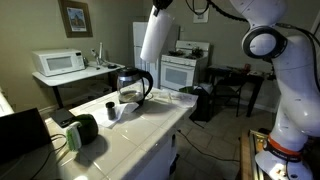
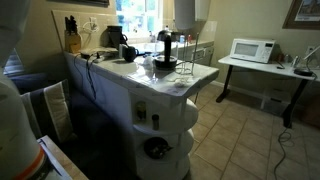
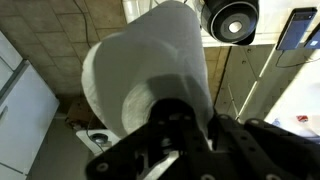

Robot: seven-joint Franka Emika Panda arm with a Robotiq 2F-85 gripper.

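A large white paper roll [image 1: 156, 36] hangs high above the counter, slightly tilted, near the top of exterior view 1. My gripper is shut on its upper end; the fingertips are dark and partly lost against the roll. Seen from the wrist, the white roll [image 3: 150, 55] fills much of the middle and hides what lies under it. Only a white lower part of the roll [image 2: 189, 14] shows at the top of exterior view 2. Clear space separates it from the countertop.
On the counter [image 1: 150, 122] stands a glass kettle [image 1: 130, 86], with its round black top [image 3: 235, 20] near the roll in the wrist view. A dark cup [image 1: 110, 108] and a green-and-black object [image 1: 82, 132] are further left. The counter's right part is mostly clear.
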